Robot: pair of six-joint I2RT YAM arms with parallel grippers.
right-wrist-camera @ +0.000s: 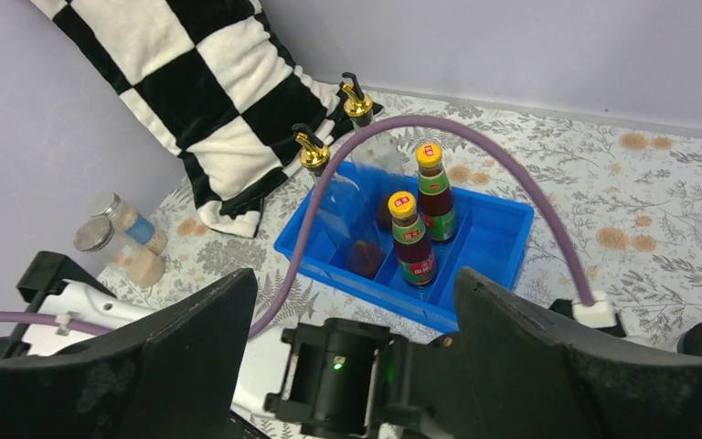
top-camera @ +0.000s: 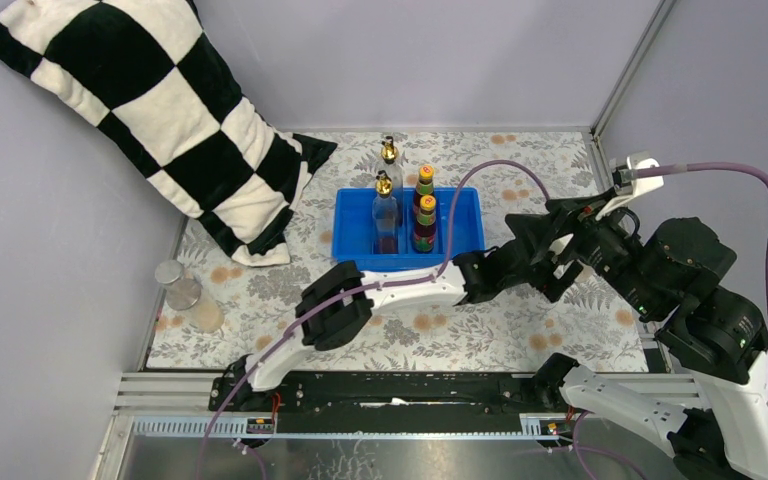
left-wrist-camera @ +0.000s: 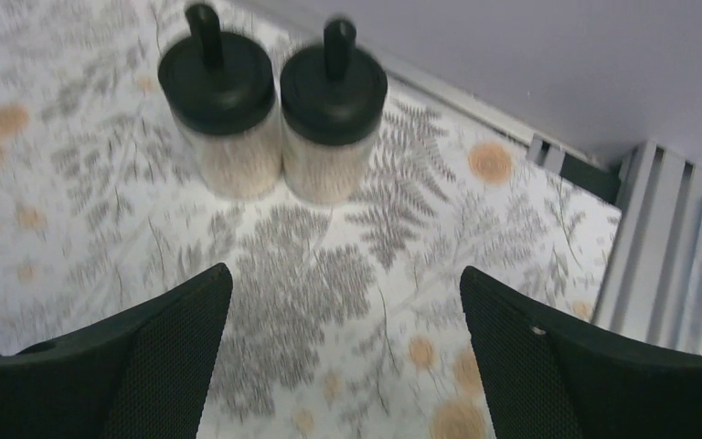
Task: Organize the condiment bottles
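Two white jars with black spouted lids, the left jar (left-wrist-camera: 228, 119) and the right jar (left-wrist-camera: 329, 128), stand side by side in the left wrist view. My left gripper is open near them, nothing between its fingers. A blue divided box (top-camera: 340, 225) holds two clear gold-topped bottles, the front one a clear bottle (top-camera: 385, 222), in its left compartment. Beside them are two yellow-capped sauce bottles, the front one a sauce bottle (top-camera: 425, 228). My right gripper has its fingers apart and empty. In the top view both grippers crowd together right of the box.
Two silver-lidded shakers stand at the left; the nearer shaker (top-camera: 195, 300) holds pale contents. A checkered cushion (top-camera: 160, 90) leans over the back left. My left arm (top-camera: 420, 290) crosses in front of the box. Bare patterned table (top-camera: 440, 335) lies at the front.
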